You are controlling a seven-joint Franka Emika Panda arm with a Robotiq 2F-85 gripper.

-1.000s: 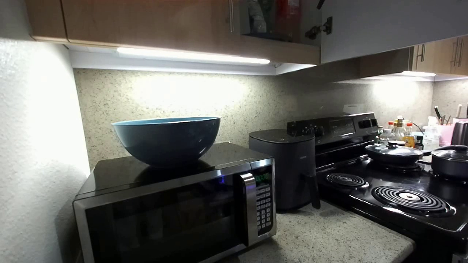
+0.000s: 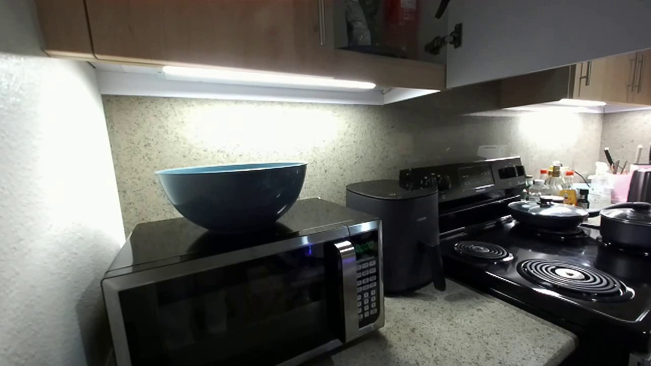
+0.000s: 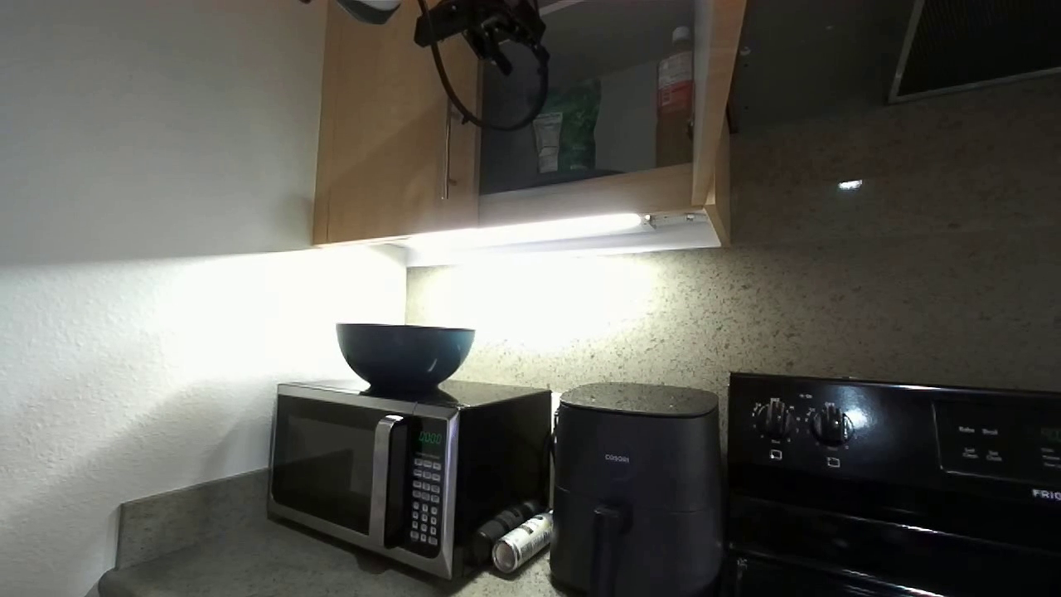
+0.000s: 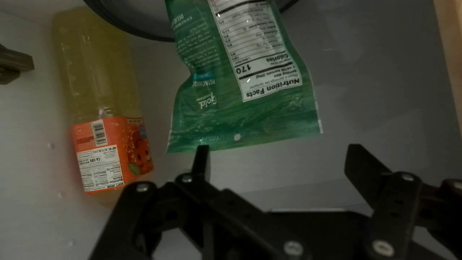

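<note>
Wide open, my gripper shows in the wrist view with nothing between its fingers. Just beyond the fingertips, a green pistachio bag (image 4: 242, 112) lies in the cupboard with its nutrition label showing; a gap separates it from the fingers. On the left of that view is a bottle (image 4: 101, 86) of yellow-orange drink with an orange label. From outside, the bag (image 3: 578, 124) and bottle (image 3: 675, 94) appear inside the open wall cupboard, and part of the dark gripper hardware hangs before the opening at the top. The fingertips are not distinguishable there.
A round dark-rimmed item (image 4: 130, 26) lies behind the bag. The cupboard door (image 2: 543, 36) stands open on the right. Below are a blue bowl (image 2: 235, 198) on a microwave (image 2: 232, 305), an air fryer (image 2: 393, 238) and a stove (image 2: 519, 293).
Nothing in exterior view 1 has clearly moved; the cupboard, bowl and appliances stand as before.
</note>
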